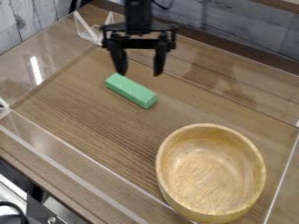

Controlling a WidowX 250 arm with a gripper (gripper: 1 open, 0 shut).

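My gripper (pixel 139 54) is open at the top centre of the camera view, its two dark fingers hanging down over the wooden table with nothing seen between them. Just below it a green block (pixel 131 90) lies flat and diagonal on the wood, apart from the fingers. A large empty yellow bowl (pixel 211 201) rests at the lower right.
The wooden table (pixel 70 131) is largely clear on the left and at the right behind the bowl. Its edges show at the right and at the lower left, and some pale clutter is at the upper left.
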